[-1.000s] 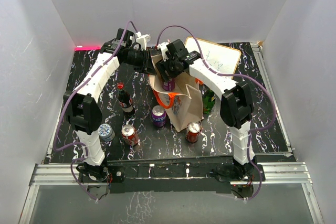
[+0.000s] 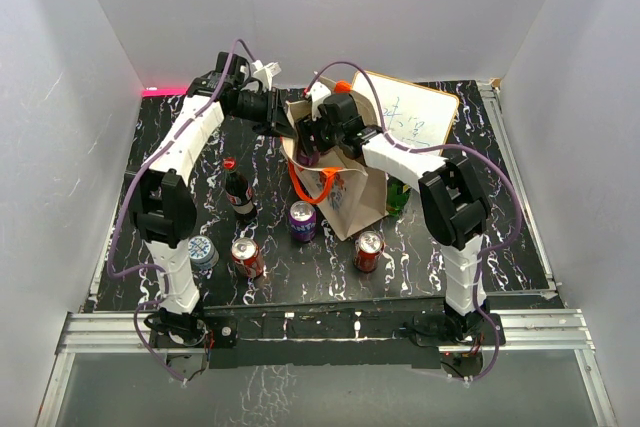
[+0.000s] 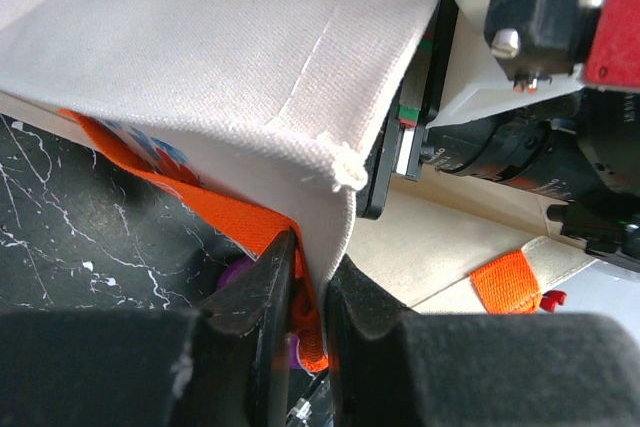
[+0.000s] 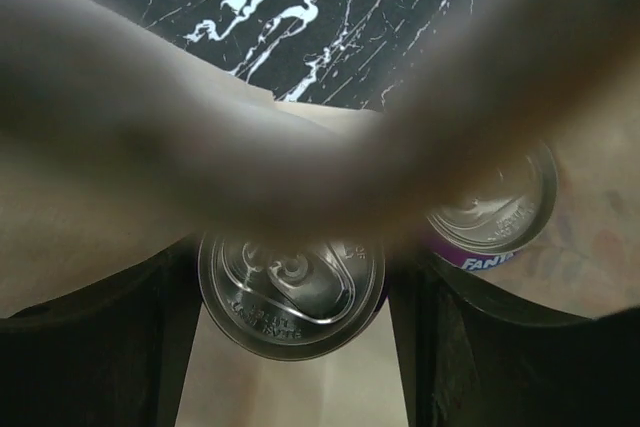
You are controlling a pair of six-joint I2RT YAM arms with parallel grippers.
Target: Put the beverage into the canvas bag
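The beige canvas bag [image 2: 355, 202] with orange straps stands mid-table. My left gripper is shut on the bag's rim and strap [image 3: 230, 212], holding that side up. My right gripper [image 2: 312, 132] is down inside the bag over a purple can [image 2: 308, 155]; in the right wrist view its part-open fingers [image 4: 140, 347] flank a can's lid [image 4: 292, 297]. Whether they grip it cannot be told. A second can, lettered Fanta [image 4: 490, 232], shows behind a blurred edge.
A cola bottle [image 2: 239, 192], a blue-lidded tin [image 2: 202, 252], two red cans [image 2: 248, 259] and a purple can [image 2: 302, 222] stand around the bag. A green item [image 2: 397, 197] lies right of it, a whiteboard [image 2: 420, 107] behind.
My right gripper and the purple can in the bag have shifted slightly left, and the can is more hidden. My left gripper stays at the rim.
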